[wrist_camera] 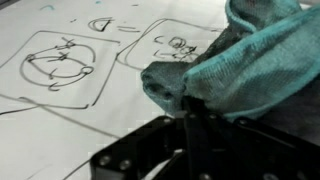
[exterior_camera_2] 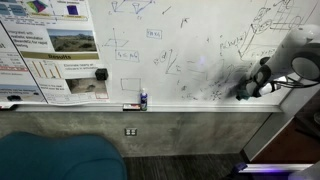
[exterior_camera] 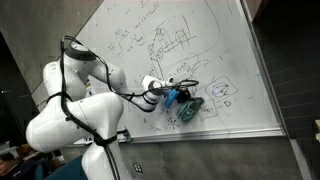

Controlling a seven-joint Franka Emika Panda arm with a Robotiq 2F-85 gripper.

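Note:
A grey-green cloth with teal edges (wrist_camera: 255,75) fills the right side of the wrist view. My gripper is shut on a bunched part of it, and the fingertips are mostly hidden by the fabric. In exterior view 1 the cloth (exterior_camera: 190,110) hangs against the lower part of the whiteboard (exterior_camera: 235,65), just below the gripper (exterior_camera: 183,96). Black marker drawings, including a circle inside a square (wrist_camera: 62,68), show on the board beside the cloth. From the other side, the dark gripper end (exterior_camera_2: 246,90) is close to the board's lower right.
Along the board's bottom runs a ledge (exterior_camera: 225,134); farther left on it stand a spray bottle (exterior_camera_2: 143,99) and an eraser (exterior_camera_2: 131,107). A small black box (exterior_camera_2: 101,74) sits on the board near the poster (exterior_camera_2: 48,55). A teal chair (exterior_camera_2: 65,155) stands below.

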